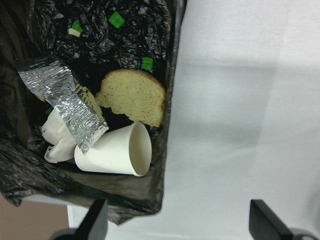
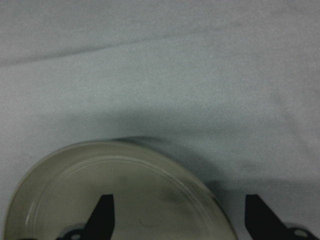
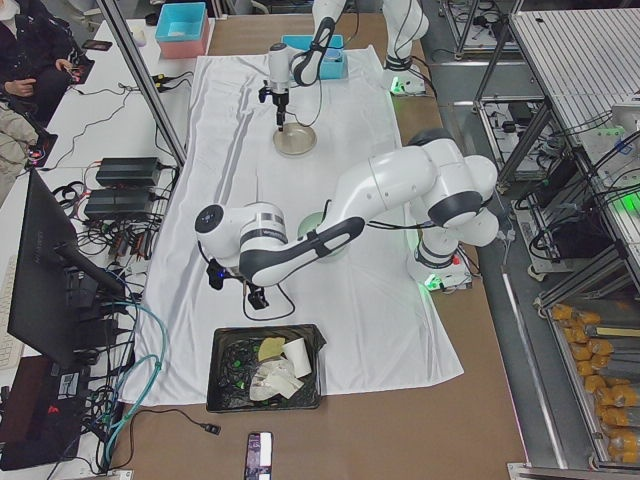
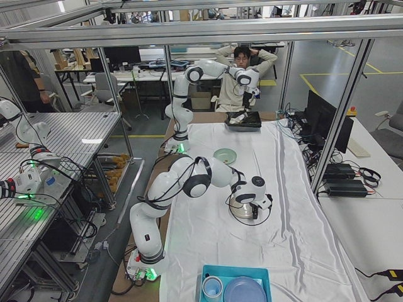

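Observation:
A black-lined bin (image 3: pixel 230 390) holds a white paper cup (image 1: pixel 105 155), a bread slice (image 1: pixel 131 95), crumpled foil (image 1: pixel 65 100) and paper. My left gripper is raised beside it, open with nothing between its fingers. A beige-grey plate (image 2: pixel 140 220) lies on the white cloth, with my right gripper open just above it. A green plate (image 4: pixel 225 153) lies between the two arms, partly hidden in the left camera view.
A blue tray (image 4: pixel 258 274) with a cup and blue plate stands at the far end from the bin. A monitor and cables line one side; the cloth's middle is mostly clear.

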